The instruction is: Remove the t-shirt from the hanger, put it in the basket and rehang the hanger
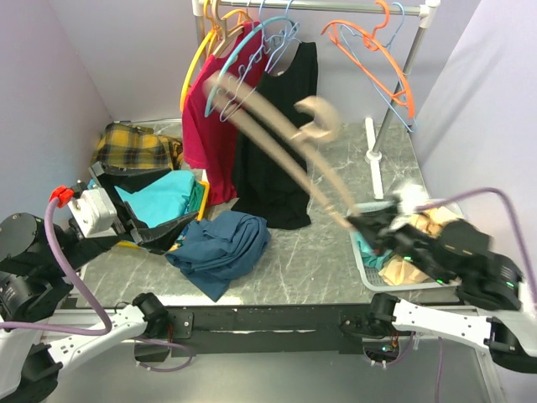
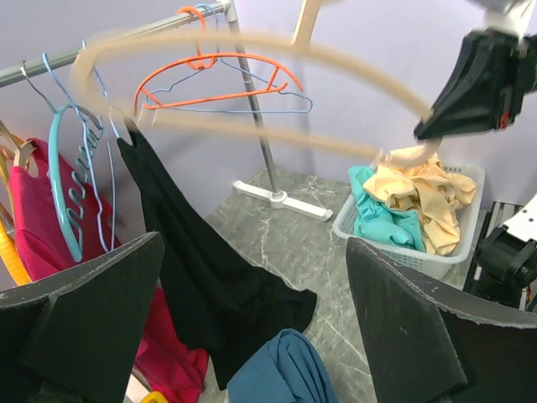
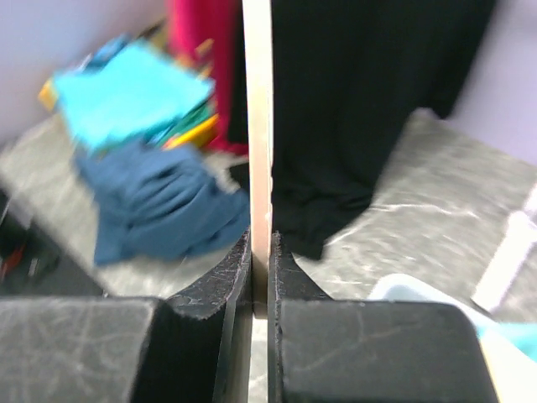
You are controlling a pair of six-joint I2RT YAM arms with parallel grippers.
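Note:
My right gripper [image 1: 352, 220] is shut on a beige hanger [image 1: 285, 143], which is blurred and rises toward the rack, bare of cloth. In the right wrist view its strip [image 3: 260, 126] stands between the fingers. My left gripper [image 1: 155, 210] is open and empty at the left, above the folded clothes. A red shirt [image 1: 214, 143] and a black top [image 1: 277, 159] hang from the rack among coloured hangers.
A dark blue cloth [image 1: 220, 252] lies at the front middle. A basket [image 1: 367, 277] with cloths stands at the right, folded clothes [image 1: 134, 151] at the left. Orange and blue hangers [image 1: 398, 75] hang at the rack's right.

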